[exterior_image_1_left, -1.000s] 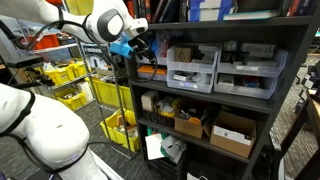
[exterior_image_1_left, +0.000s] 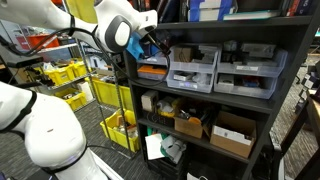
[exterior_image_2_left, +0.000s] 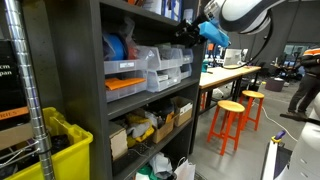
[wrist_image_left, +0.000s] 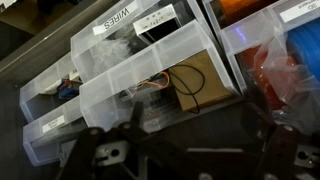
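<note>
My gripper stands open in the wrist view, its dark fingers apart at the lower edge with nothing between them. Ahead of it is a clear plastic bin (wrist_image_left: 145, 75) with a cable and a brown piece inside. In exterior view 1 the gripper (exterior_image_1_left: 163, 47) is at the upper left of the stacked clear bins (exterior_image_1_left: 192, 77), below the top shelf. The other side view has the gripper (exterior_image_2_left: 185, 38) close to the bin fronts; whether it touches them I cannot tell.
A bin of blue and red items (wrist_image_left: 270, 75) is at the right of the wrist view. Cardboard boxes (exterior_image_1_left: 232, 132) fill the lower shelf. Orange stools (exterior_image_2_left: 228, 122) stand beyond the shelf, and yellow bins (exterior_image_1_left: 122, 130) lie left of it.
In exterior view 1 the wrist has tilted and the gripper has shifted right, nearer the clear bins. The bins and boxes look unmoved.
</note>
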